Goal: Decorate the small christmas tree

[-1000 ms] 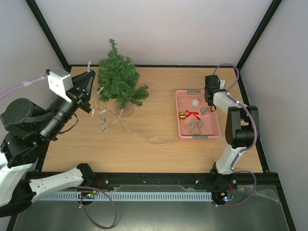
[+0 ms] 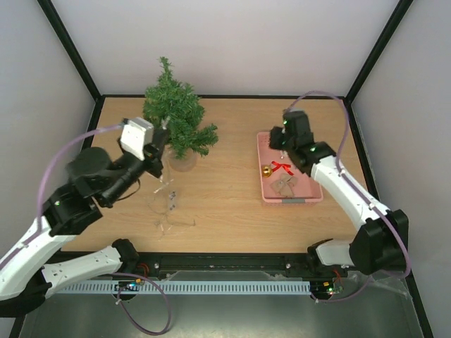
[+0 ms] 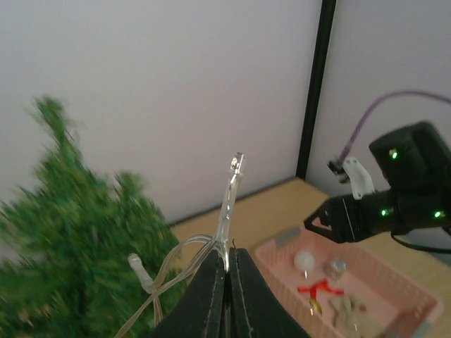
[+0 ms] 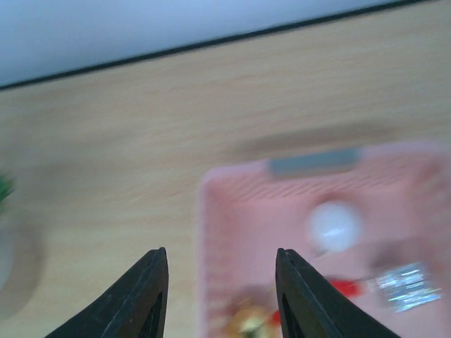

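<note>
A green Christmas tree [image 2: 173,113] stands at the back left, beside my left gripper [image 2: 162,134]. That gripper is shut on the light string [image 3: 227,211], whose wires hang to the table [image 2: 171,201]. My right gripper [image 2: 275,137] is over the pink bin [image 2: 310,196]; in the right wrist view its fingers [image 4: 127,303] stand apart with nothing seen between them. The bin holds a white bauble [image 4: 335,225], a gold bauble [image 2: 266,170], a red bow [image 2: 280,166], a silver item [image 4: 407,287] and a tan ornament [image 2: 285,186].
The middle of the wooden table [image 2: 225,222] is clear between the tree and the bin. Walls close off the back and both sides. The right wrist view is blurred.
My left gripper has moved right toward the tree with the light string. My right arm has swung out and left, its gripper now over the bin's back left.
</note>
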